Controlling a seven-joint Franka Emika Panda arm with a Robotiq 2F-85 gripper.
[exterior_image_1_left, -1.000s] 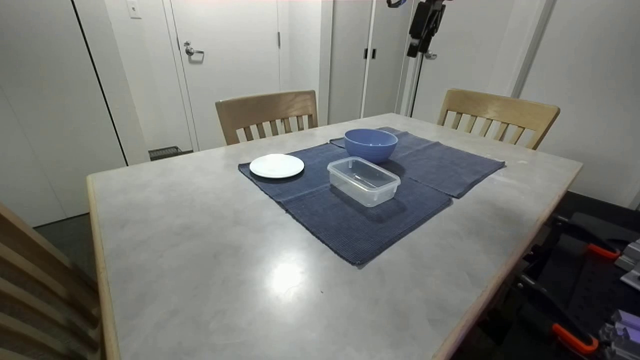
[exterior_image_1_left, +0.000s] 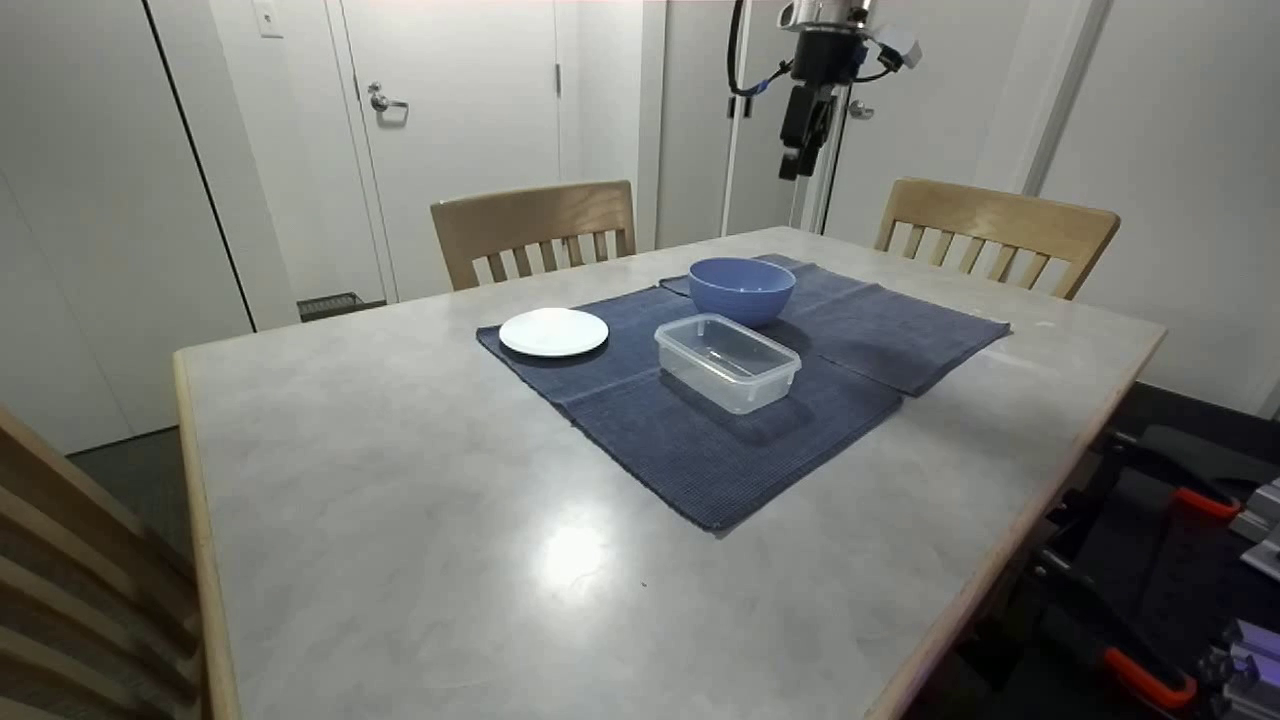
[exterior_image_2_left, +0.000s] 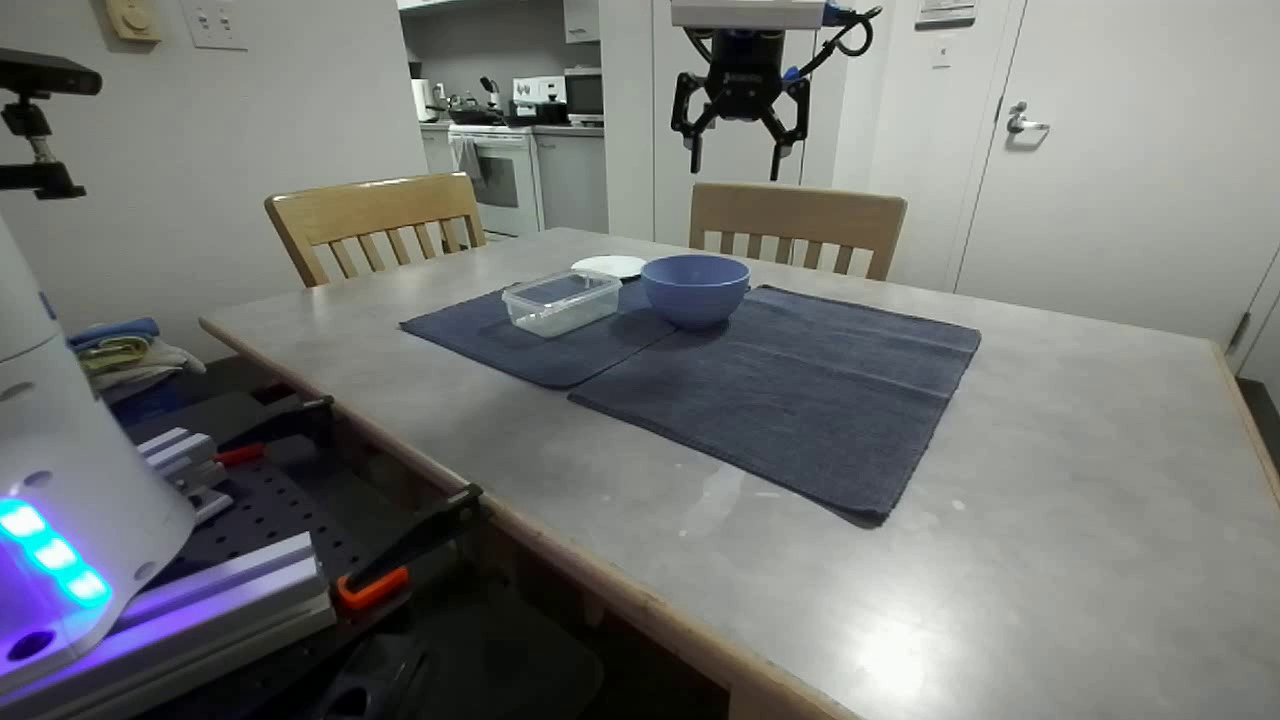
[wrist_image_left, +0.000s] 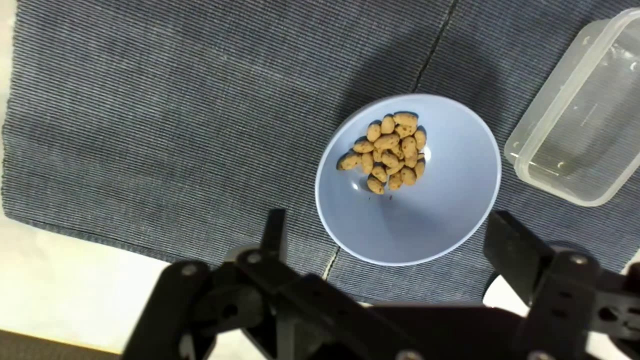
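Note:
A blue bowl (wrist_image_left: 444, 204) stands on the dark blue placemats, and several small brown, nut-like pieces (wrist_image_left: 390, 150) lie bunched inside it. Their heap shows only in the wrist view. High above the table, my gripper (exterior_image_2_left: 735, 166) points down with its fingers spread wide and nothing between them. From the wrist, the bowl lies just beyond the fingertips, framed between the two sides. Close to the bowl sits a clear plastic container (exterior_image_1_left: 728, 362), which looks empty. A white plate (exterior_image_1_left: 553, 332) rests on the same mat, bare on top.
Two dark blue placemats (exterior_image_2_left: 792, 396) overlap on the grey table (exterior_image_1_left: 396, 516). Wooden chairs (exterior_image_1_left: 540, 222) stand around its edges. Clamps with orange handles (exterior_image_2_left: 374, 588) hold at the robot's side. Much of the tabletop is bare.
My gripper has come down and shifted a little left in exterior view 1. The bowl, container and plate stay where they were.

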